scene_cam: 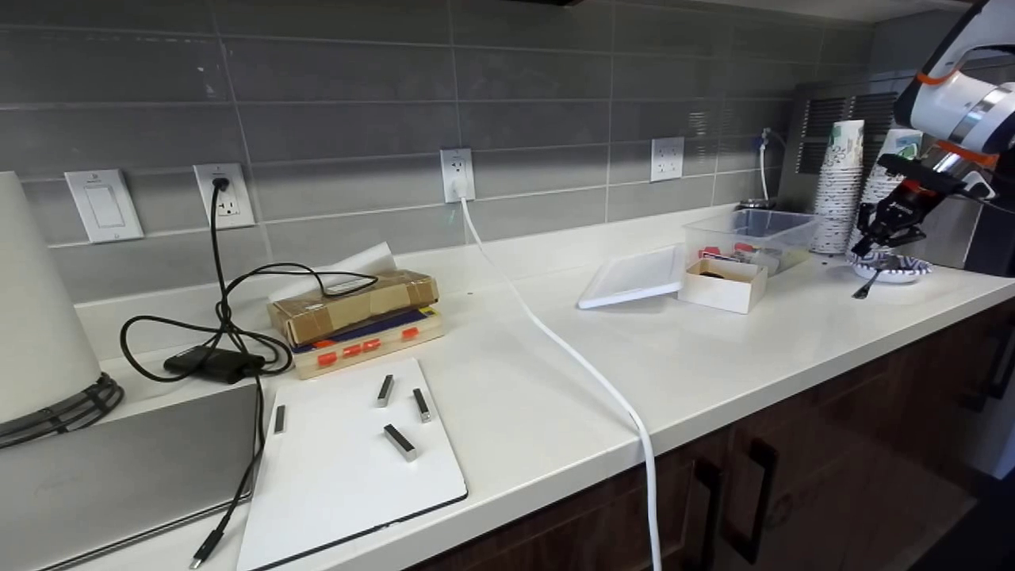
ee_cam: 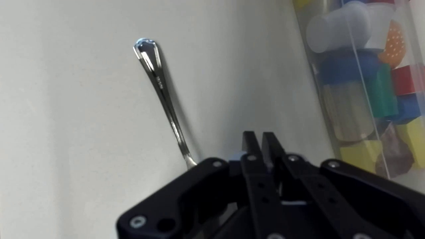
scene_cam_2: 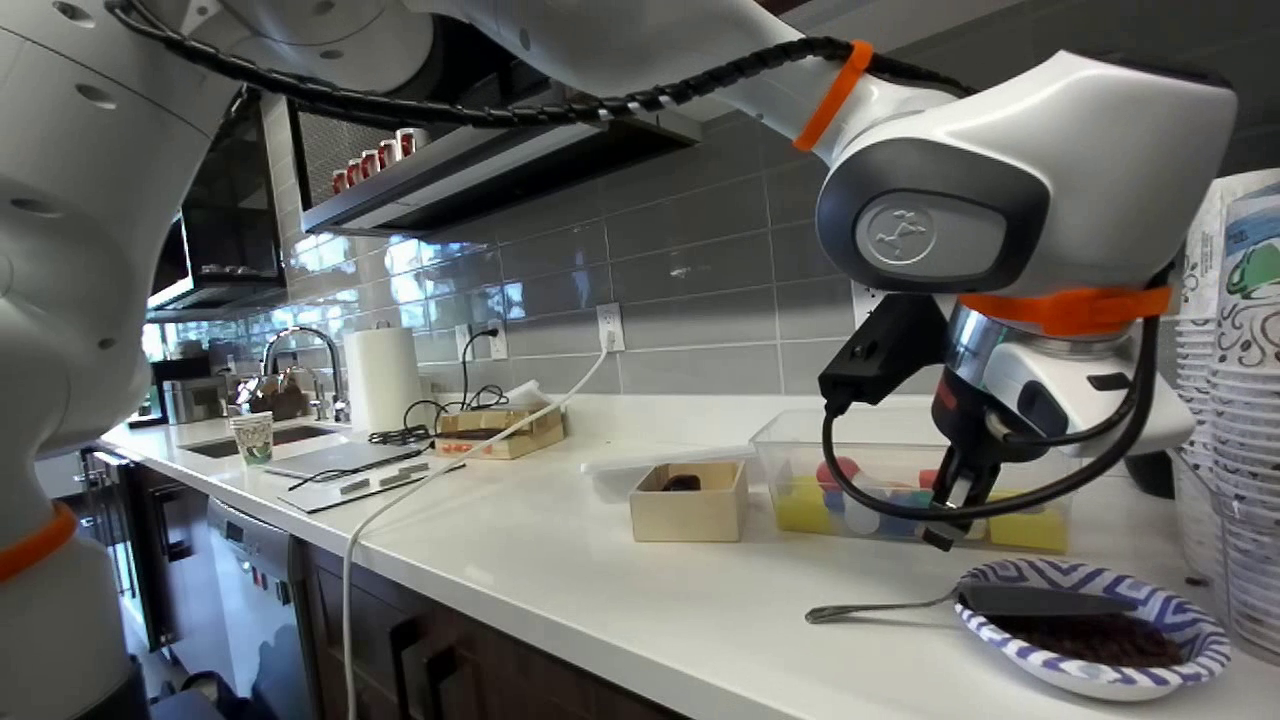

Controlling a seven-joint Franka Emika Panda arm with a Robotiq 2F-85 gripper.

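A metal spoon (ee_cam: 159,83) lies with its handle on the counter; in exterior view 2 the spoon handle (scene_cam_2: 882,608) runs up to the rim of a blue-and-white patterned bowl (scene_cam_2: 1020,654). Its dark, wide end rests in the bowl, above dark brown contents (scene_cam_2: 1110,644). Above the counter, on the side toward the clear bin, my gripper (scene_cam_2: 948,530) is clear of the spoon. In the wrist view the gripper has its fingers close together with a narrow gap; I make out no object between them. The spoon's far end is hidden behind the gripper there.
Behind the bowl stand stacked paper cups (scene_cam: 839,195). A clear bin (scene_cam_2: 792,468) of colored items and a small open box (scene_cam_2: 686,514) sit alongside. A tilted white lid (scene_cam: 633,277) lies near the box. The counter's front strip is crossed by a white cable.
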